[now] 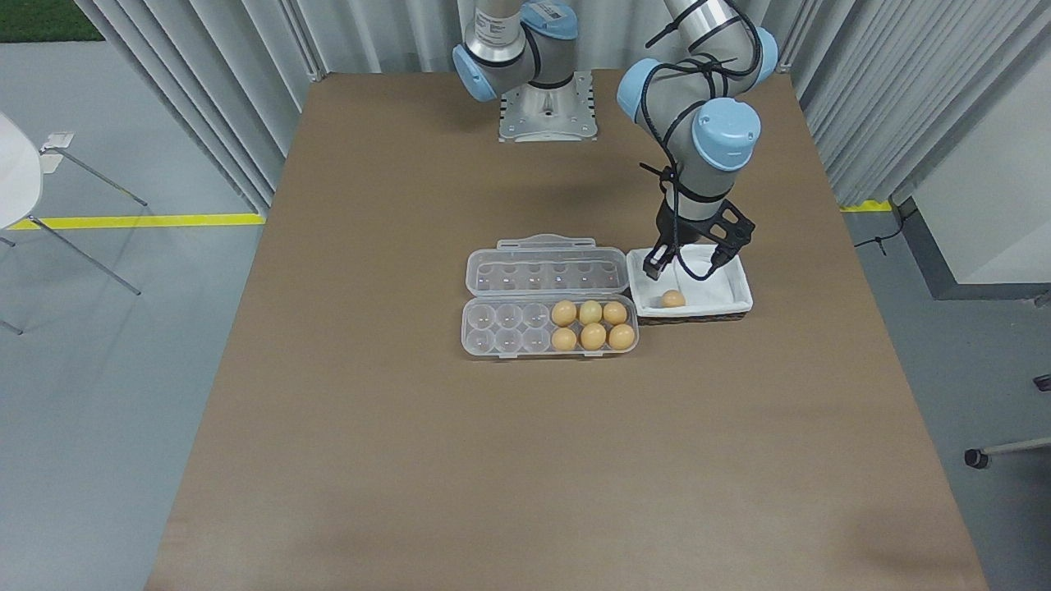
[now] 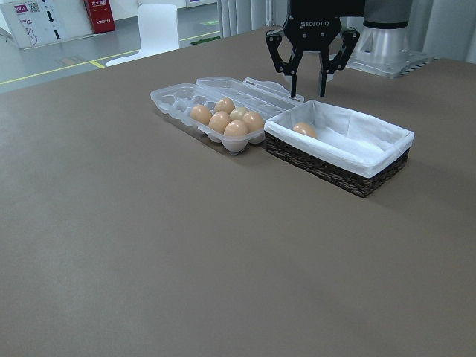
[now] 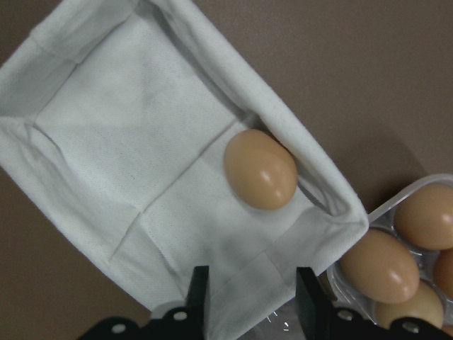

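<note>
My gripper (image 2: 308, 85) hangs open above the back of a white cloth-lined wicker basket (image 2: 335, 171), its two fingers apart with nothing between them. In the wrist view the gripper is over one edge of the lining, and a brown egg (image 3: 260, 170) lies in the basket beside a side wall. Beside the basket, an open clear egg carton (image 1: 507, 325) holds several eggs (image 1: 593, 335) in its right half, while the left half shows empty cups.
My arm (image 1: 512, 49) stands on its mount at the back of the table. The front and left of the brown table (image 1: 562, 473) are clear.
</note>
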